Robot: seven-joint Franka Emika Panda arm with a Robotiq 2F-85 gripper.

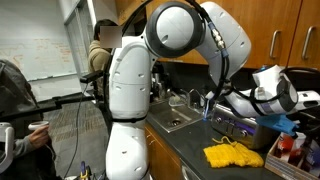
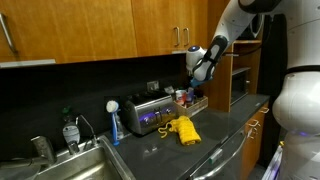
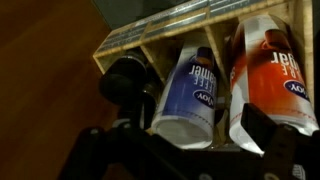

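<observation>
In the wrist view, my gripper is over a divided wooden box [image 3: 155, 30], its dark fingers [image 3: 272, 140] spread apart at the bottom of the view. A blue-and-white bottle [image 3: 190, 90] and a red-and-white bottle [image 3: 270, 75] lie in view between and beyond them. Whether either finger touches a bottle is unclear. A black-capped item [image 3: 122, 75] occupies the compartment to the left. Exterior view 1 has the wooden box [image 1: 288, 168] at the right edge, beneath the white arm's wrist [image 1: 280, 97].
A yellow cloth [image 1: 232, 153] lies crumpled on the dark counter [image 1: 185, 155], close to the box. Behind it stands a silver appliance [image 2: 150, 115] against the wall. Wall cabinets [image 2: 100, 35] hang above. Counter between cloth and sink [image 2: 75, 165] is mostly clear.
</observation>
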